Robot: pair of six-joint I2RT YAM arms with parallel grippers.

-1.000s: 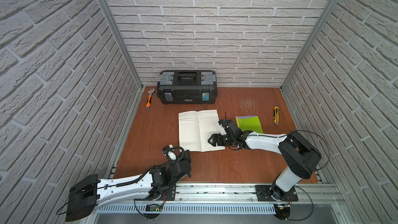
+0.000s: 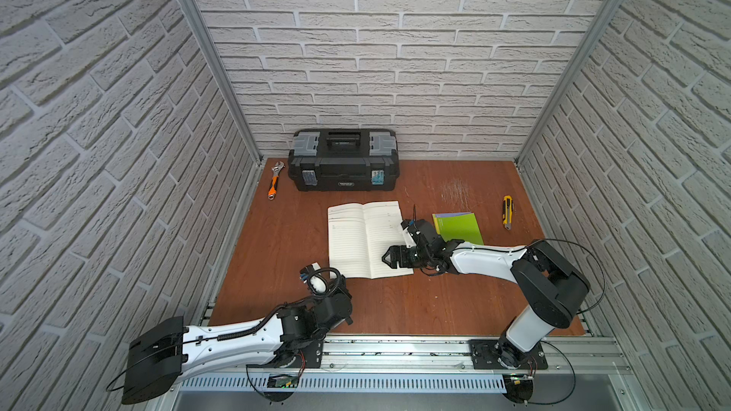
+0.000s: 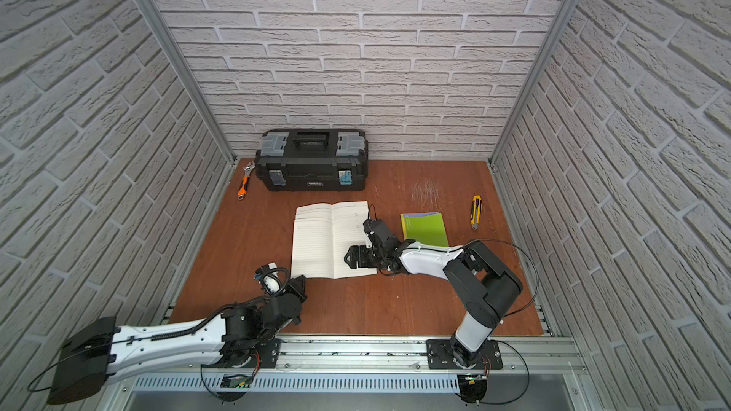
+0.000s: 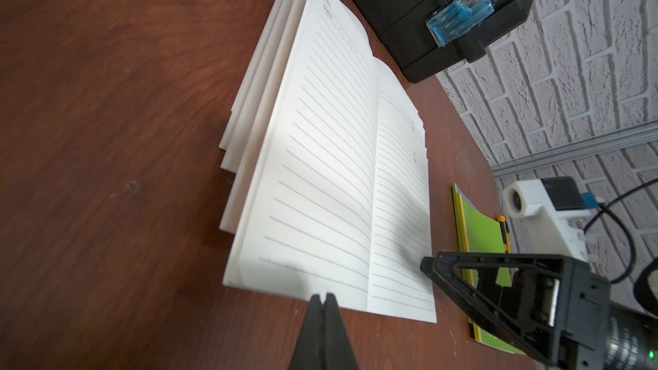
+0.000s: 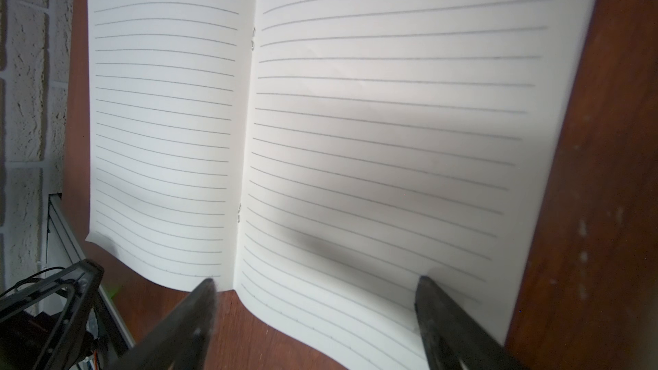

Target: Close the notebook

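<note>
The notebook (image 2: 348,247) lies open on the table with its lined white pages facing up. Several loose pages (image 4: 264,123) fan up along its left side in the left wrist view. My left gripper is shut, nothing showing between its fingertips, close to the near edge of the left page. Above the right page, near its lower outer corner, is my right gripper. Its fingers (image 5: 435,315) stand well apart with nothing held between them. Whether those fingertips touch the paper I cannot tell.
A black toolbox (image 2: 342,171) stands behind the notebook. Green and yellow booklets (image 2: 458,227) lie just beyond the right arm. A wrench (image 2: 274,181) rests at the left, a yellow utility knife (image 2: 507,213) at the right. Bare table (image 2: 426,308) shows in front.
The left arm has shifted very slightly to the right, and its fingers look a little closer together. My left gripper closed at the near edge of the left page but caught no paper. The right arm and the notebook look the same.
</note>
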